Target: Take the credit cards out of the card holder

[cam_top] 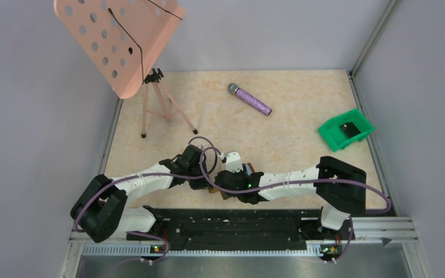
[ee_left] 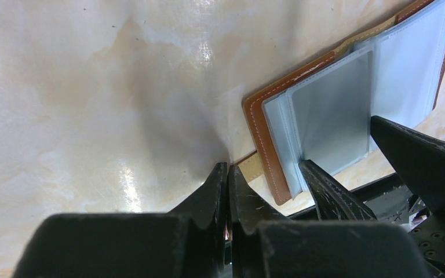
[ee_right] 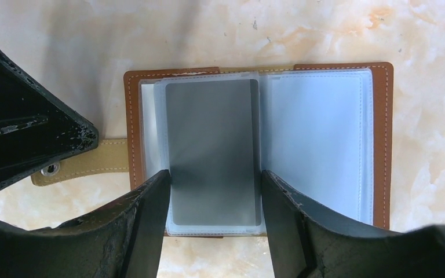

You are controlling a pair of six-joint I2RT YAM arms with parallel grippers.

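Observation:
The open card holder [ee_right: 385, 145] has a brown stitched leather cover and clear sleeves, and lies flat on the table. A dark grey card [ee_right: 211, 133] shows under the clear plastic of its left half. Over that half my right gripper is open, one fingertip at each side of the dark card. My left gripper is shut on the holder's tan strap [ee_left: 250, 167], which sticks out from the left edge. The arms hide most of the holder in the top view.
A green basket [cam_top: 331, 141] with a black card-like item [cam_top: 349, 130] inside stands at the far right. A purple microphone [cam_top: 254, 101] lies at the back, and a pink tripod stand [cam_top: 170, 101] is back left. The table's right middle is free.

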